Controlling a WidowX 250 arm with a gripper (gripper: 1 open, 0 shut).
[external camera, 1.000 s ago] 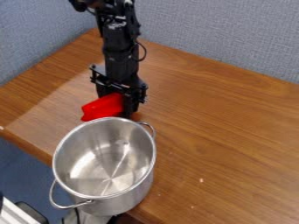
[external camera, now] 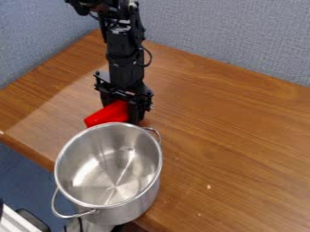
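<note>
The black gripper (external camera: pixel 122 101) points down over the left part of the wooden table, shut on a red object (external camera: pixel 107 114) that is partly hidden by the fingers. The red object is low, just behind a steel pot (external camera: pixel 109 168) with loop handles, which stands at the table's front left edge. Whether the red object touches the table or the pot's rim is hard to tell.
The wooden table (external camera: pixel 237 145) is clear to the right and at the back left. A grey wall (external camera: pixel 230 36) runs behind it. Past the left edge is a blue floor, with a white object at the bottom left corner.
The arm and red object have barely moved, at most a slight shift. The pot stands where it was.
</note>
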